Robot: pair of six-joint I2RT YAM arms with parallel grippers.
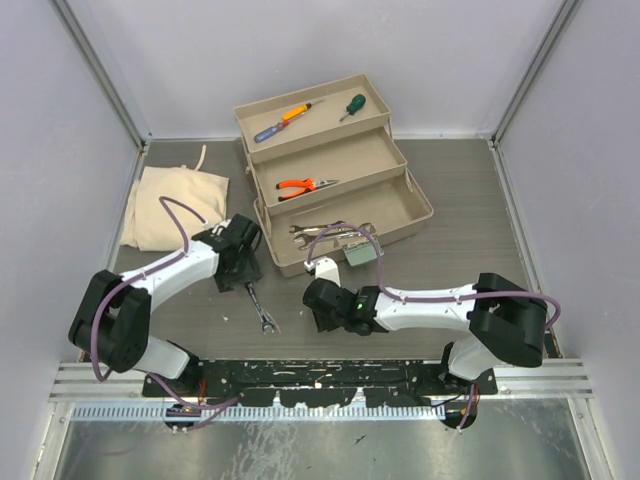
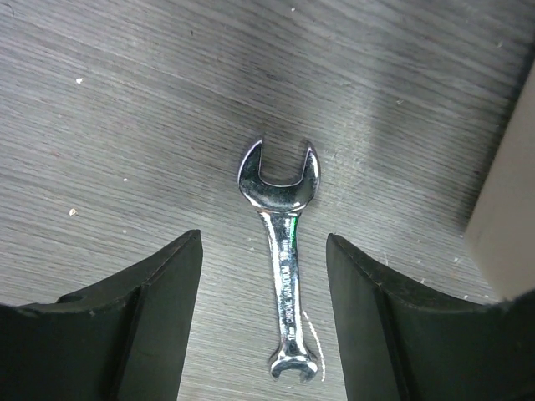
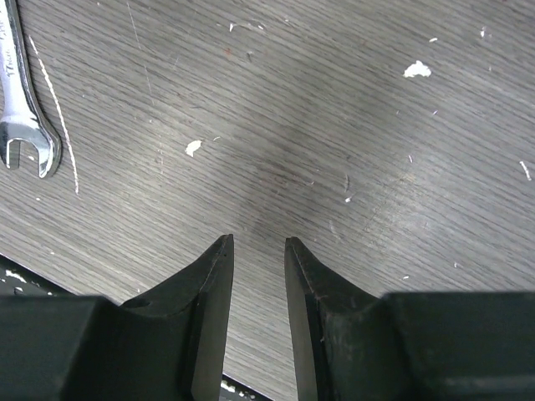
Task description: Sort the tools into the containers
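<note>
A silver wrench (image 2: 285,267) lies flat on the grey table, in the left wrist view between and below the fingers of my open left gripper; nothing is held. From above, part of that wrench (image 1: 264,314) shows beside the left gripper (image 1: 240,280). My right gripper stands part open over bare table, empty, right of the wrench. The beige three-tier toolbox (image 1: 398,222) has a yellow screwdriver (image 1: 297,112), a blue screwdriver (image 1: 268,132) and a green one (image 1: 356,103) on top, orange pliers (image 1: 298,186) in the middle, and several wrenches (image 1: 330,236) at the bottom.
A cream cloth bag (image 1: 170,205) lies at the left, behind the left arm. A pale green piece (image 1: 363,252) sits on the lowest tier's front wall. Close to the left gripper stands the toolbox wall (image 2: 510,200). Bare table lies to the right.
</note>
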